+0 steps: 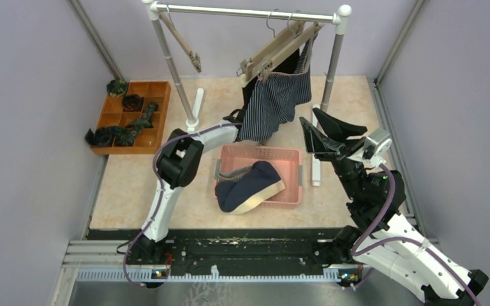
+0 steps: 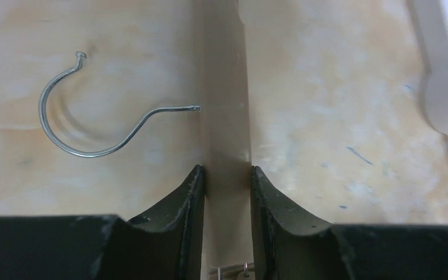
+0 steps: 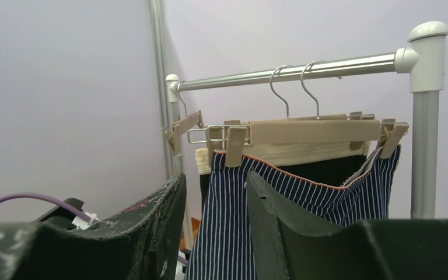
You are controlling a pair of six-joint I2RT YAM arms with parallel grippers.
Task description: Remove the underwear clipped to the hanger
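Navy-and-white striped underwear (image 1: 271, 105) hangs from the front wooden clip hanger (image 3: 315, 132); both clips still grip its waistband. Behind it, a black garment (image 3: 326, 169) hangs on a second hanger (image 3: 294, 153). In the left wrist view, my left gripper is shut on the bar of a separate bare wooden hanger (image 2: 224, 87), hook to the left. The striped cloth hides most of that gripper in the top view. To the right of the underwear, my right gripper (image 1: 309, 115) stands open and empty, apart from the cloth.
A pink basket (image 1: 290, 156) holding navy cloth stands in front of the rack. At left is an orange compartment box (image 1: 166, 92) with dark rolled items. Another empty hanger (image 1: 182, 44) hangs at the rail's left end. The rack's right post (image 1: 333, 67) rises near the right gripper.
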